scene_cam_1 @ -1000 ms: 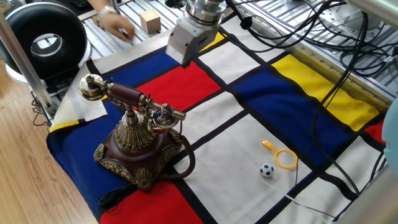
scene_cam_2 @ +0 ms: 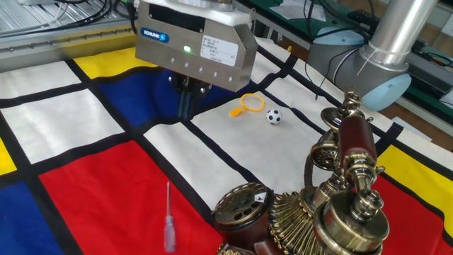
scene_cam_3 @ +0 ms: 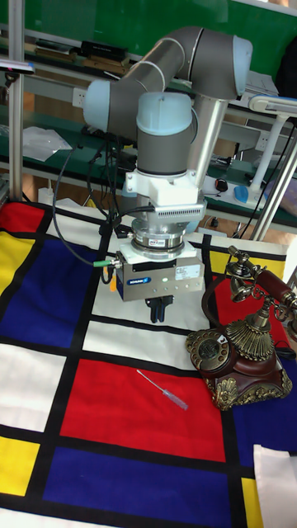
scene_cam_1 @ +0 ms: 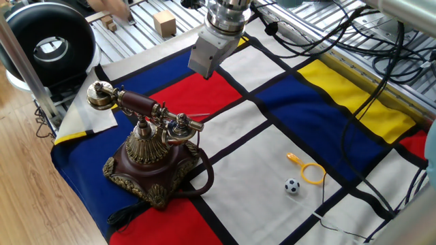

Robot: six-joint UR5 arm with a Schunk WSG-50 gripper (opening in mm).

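Observation:
My gripper [scene_cam_2: 185, 117] hangs above the patterned cloth, its dark fingers close together and nothing showing between them. In exterior view 3 the gripper [scene_cam_3: 159, 318] is left of the telephone and beyond the screwdriver. The screwdriver [scene_cam_3: 163, 390], with a clear handle and a thin shaft, lies on the red patch, apart from the fingers; in exterior view 2 its handle [scene_cam_2: 170, 234] points to the near edge. An antique-style telephone [scene_cam_1: 144, 146] in dark red and brass stands upright on the cloth. Beyond it lie a yellow ring with a handle [scene_cam_1: 313, 173] and a small black-and-white ball [scene_cam_1: 291, 186].
Black cables [scene_cam_1: 392, 61] run along the rail side of the cloth. A wooden block [scene_cam_1: 164, 24] sits on the slatted metal surface, with a person's hand [scene_cam_1: 117, 7] near it. Much of the white and blue cloth is clear.
A person's hand reached over the red patch and withdrew toward the far edge. The screwdriver, absent a second ago, now lies on the red patch. The gripper has shifted slightly.

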